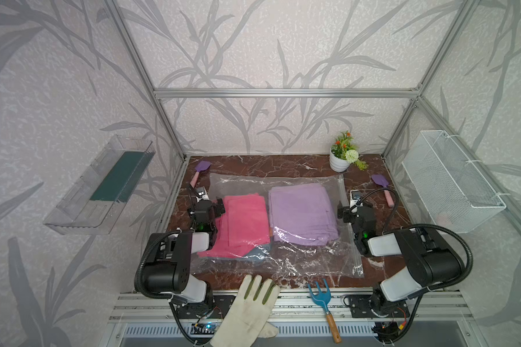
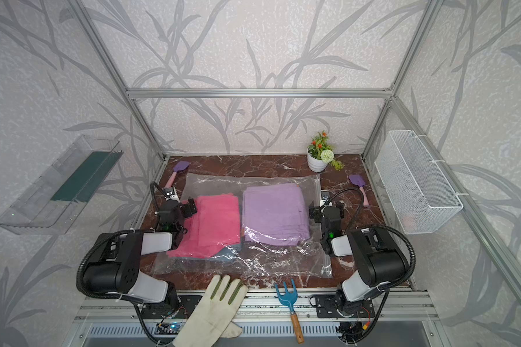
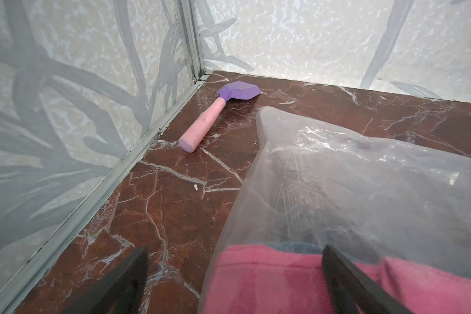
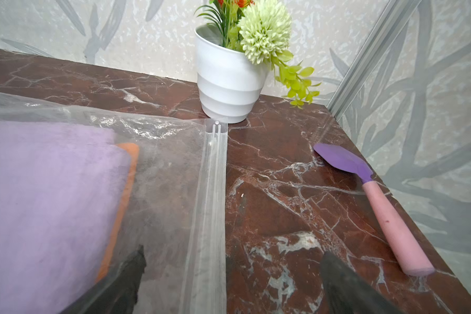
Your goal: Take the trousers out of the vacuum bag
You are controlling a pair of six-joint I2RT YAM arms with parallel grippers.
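A clear vacuum bag lies flat on the brown marbled table. Inside it, folded pink cloth with some blue-grey cloth under it is at the left, and a folded lilac cloth at the right. Which are trousers I cannot tell. The bag's zip strip runs along its right edge and looks closed. My left gripper stands open over the bag's left edge, fingers spread, empty. Over the zip edge, my right gripper is likewise open and empty, one finger on each side of the strip.
A white flowerpot stands behind the bag's back right corner. Purple-and-pink trowels lie at both sides. A glove and blue fork lie in front. Baskets hang on the side walls.
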